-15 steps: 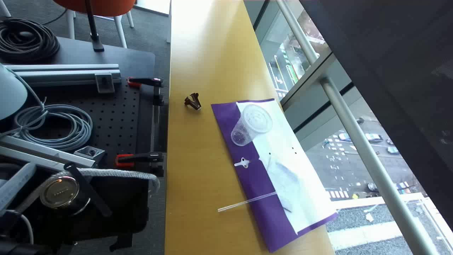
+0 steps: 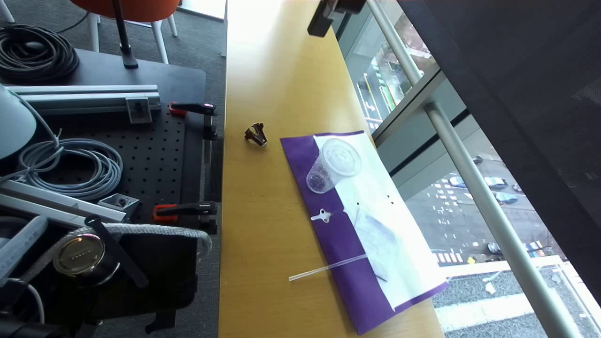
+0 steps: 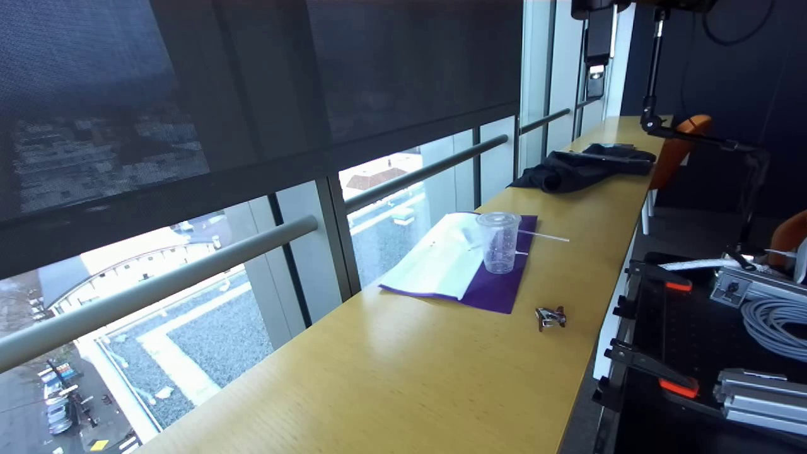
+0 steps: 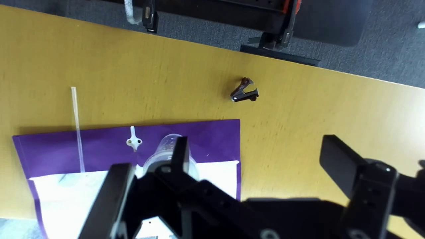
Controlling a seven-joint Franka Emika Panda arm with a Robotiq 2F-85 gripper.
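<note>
In the wrist view my gripper stands open, fingers wide apart, nothing held between them. Only one dark finger part (image 2: 319,25) enters exterior view 1, at its top edge. A clear lidded plastic cup (image 3: 500,243) stands upright on a purple folder (image 3: 492,291) and white paper (image 3: 431,261); in the wrist view the gripper partly hides it. The dark staple remover (image 4: 244,91) lies alone on the wooden table, nearer its aisle edge. Beside the cup is a small white wing-shaped piece (image 2: 322,216). A clear straw (image 2: 327,267) rests half across the folder.
The wooden table (image 2: 270,225) runs along a window with a metal rail (image 2: 479,183). Bare tabletop stretches beyond the staple remover. A black cart (image 2: 152,163) with clamps and cables flanks the other side. Dark cloth (image 3: 582,168) lies farther down the table.
A dark gripper part has come into exterior view 1 at the top, where none showed earlier. Cup, folder, straw, white piece and staple remover have kept their places.
</note>
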